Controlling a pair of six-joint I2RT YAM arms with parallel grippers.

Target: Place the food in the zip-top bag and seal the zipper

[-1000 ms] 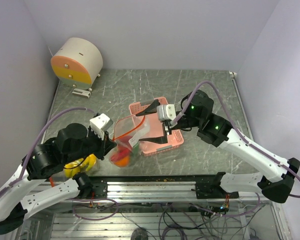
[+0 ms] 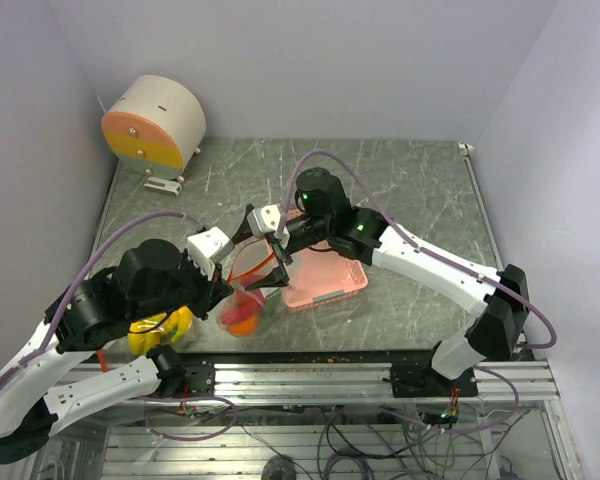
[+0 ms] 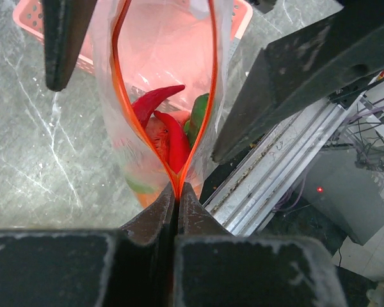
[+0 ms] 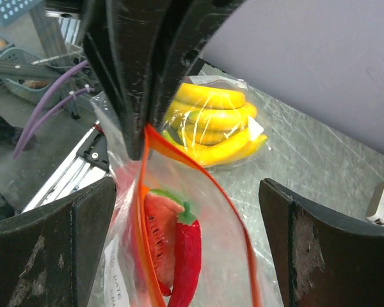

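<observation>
A clear zip top bag with an orange zipper edge hangs above the counter, its mouth gaping. My left gripper is shut on one corner of that orange edge. Inside the bag lie a red pepper, a watermelon slice and a green item. My right gripper stands open, its fingers spread on either side of the bag's mouth; in the right wrist view the bag's edge runs between them. Nothing is gripped by the right fingers.
A pink basket sits on the counter beneath the right arm. Another clear bag with yellow bananas lies near the left arm. A cream drum-shaped bread box stands at back left. The counter's right side is clear.
My right gripper has moved left, from the bag's far side until its open fingers straddle the mouth close to my left gripper. The left gripper keeps hold of the bag corner, nearly still.
</observation>
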